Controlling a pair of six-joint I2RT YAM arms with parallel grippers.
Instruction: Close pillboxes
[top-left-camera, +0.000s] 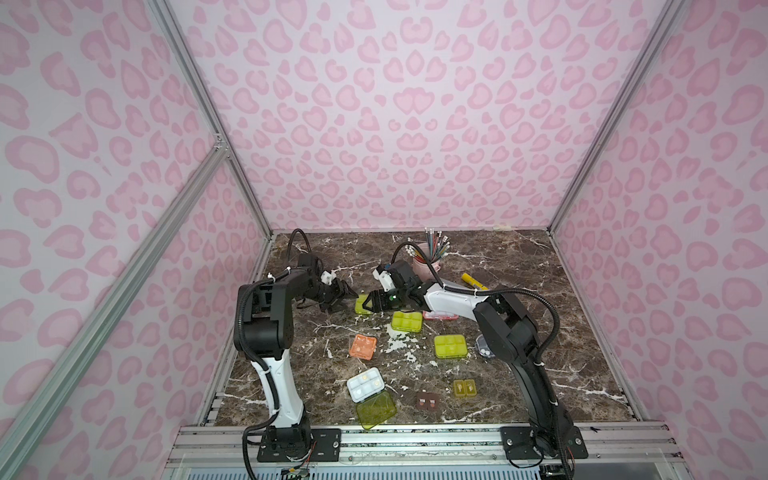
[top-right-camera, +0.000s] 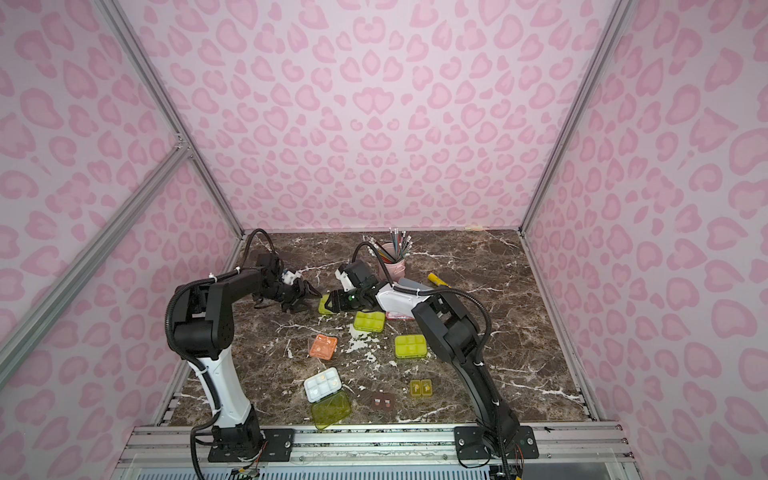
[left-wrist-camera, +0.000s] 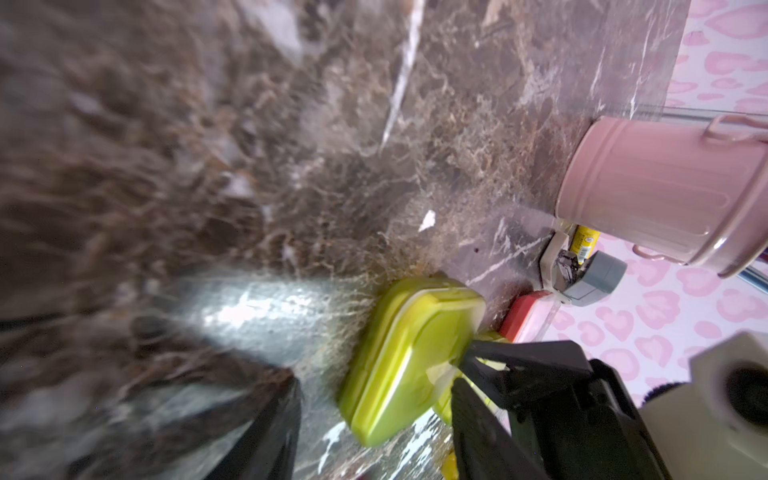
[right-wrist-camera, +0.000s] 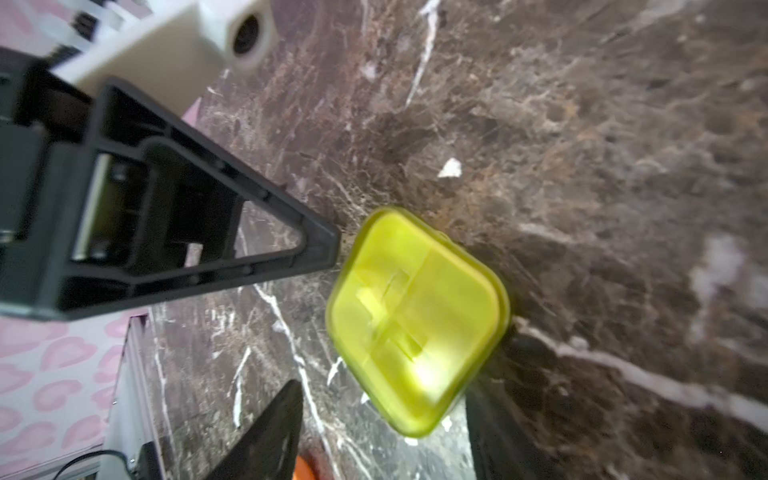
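A small yellow-green pillbox (right-wrist-camera: 416, 320) lies on the marble table between the two grippers; its lid lies down over the base, with a seam along the side (left-wrist-camera: 384, 352). From the left, my left gripper (top-left-camera: 344, 294) faces it with fingers apart and nothing between them. One left finger (right-wrist-camera: 304, 240) points at the box's edge in the right wrist view. Across from it stands my right gripper (top-left-camera: 370, 304), open; its finger (left-wrist-camera: 520, 368) reaches close to the lid, and contact cannot be told. More pillboxes lie nearer: green (top-left-camera: 406, 321), green (top-left-camera: 450, 345), orange (top-left-camera: 362, 346).
A white pillbox (top-left-camera: 365, 384) with olive lid (top-left-camera: 376, 410) lies open in front, near maroon (top-left-camera: 427, 401) and small yellow (top-left-camera: 464, 388) boxes. A pink cup (left-wrist-camera: 664, 188) of sticks stands behind the right arm. The back left and right side are clear.
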